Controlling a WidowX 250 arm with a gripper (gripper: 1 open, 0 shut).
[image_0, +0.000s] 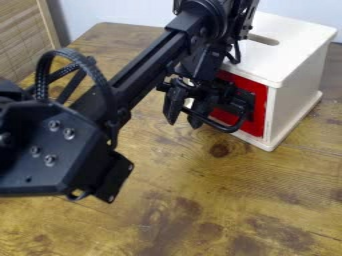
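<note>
A white box (294, 75) with a slot in its top and a red front panel (253, 120) stands at the upper right. My black gripper (185, 110) is at that red front, low near its left side, with cables looping round it. Its fingertips are dark and partly hidden, so I cannot tell whether they are open, shut or holding anything.
The wooden table (187, 210) is bare in the foreground and to the right of the box. A woven panel (20, 40) is at the upper left. My arm fills much of the left and centre.
</note>
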